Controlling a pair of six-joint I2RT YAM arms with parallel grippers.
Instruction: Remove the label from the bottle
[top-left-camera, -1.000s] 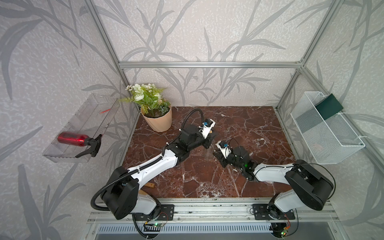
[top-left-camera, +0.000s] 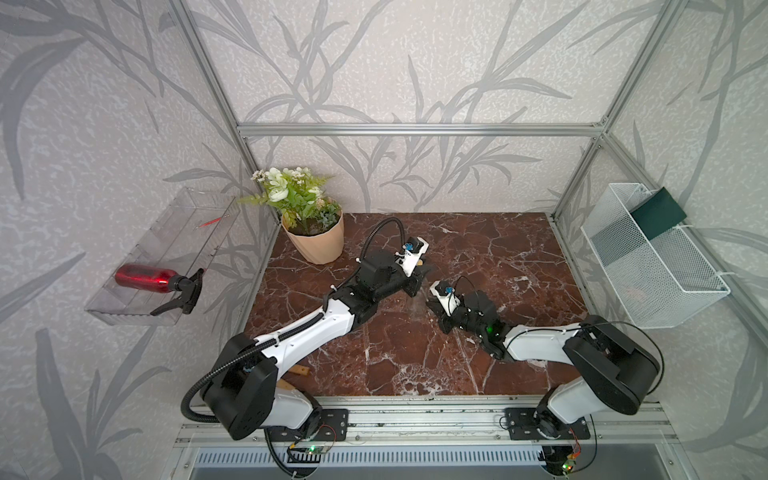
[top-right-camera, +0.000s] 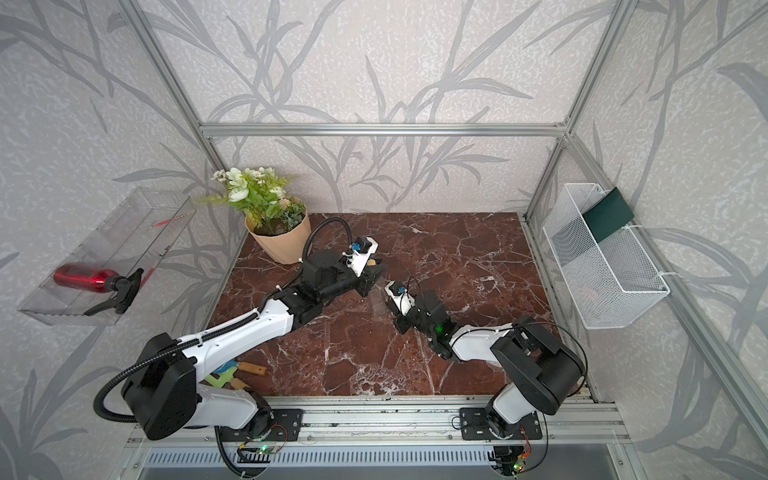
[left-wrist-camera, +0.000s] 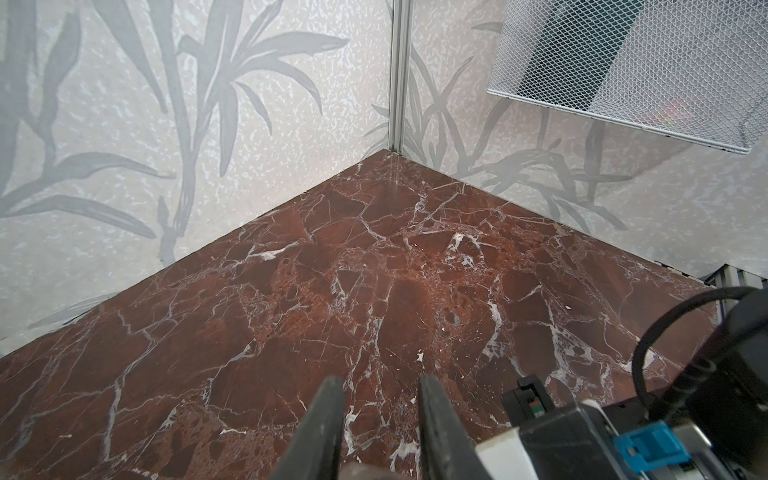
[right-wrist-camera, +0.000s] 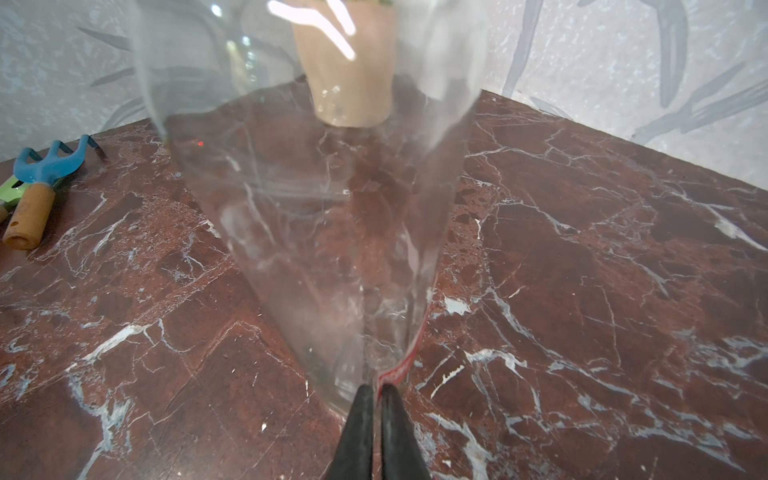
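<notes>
A clear bottle (right-wrist-camera: 320, 184) fills the upper middle of the right wrist view, narrowing downward in that view, with a thin red edge (right-wrist-camera: 404, 364) low on its right side. Whether that edge belongs to the label is unclear. My left gripper is shut on the bottle's upper part; only a pale bit shows between its fingers. In the top views the bottle (top-right-camera: 378, 306) is faint below that gripper. Close against the bottle's side, my right gripper has its fingertips almost together at the red edge, and whether anything is pinched there is hidden.
A potted plant (top-left-camera: 316, 236) stands at the back left. Garden tools (top-right-camera: 232, 372) lie at the front left. A clear wall bin (top-left-camera: 164, 256) with a red spray bottle (top-left-camera: 148, 277) hangs left, a white mesh basket (top-left-camera: 656, 256) right. The back-right tabletop is clear.
My right gripper has shifted slightly left, toward the bottle, over the last second. The left arm holds almost the same place.
</notes>
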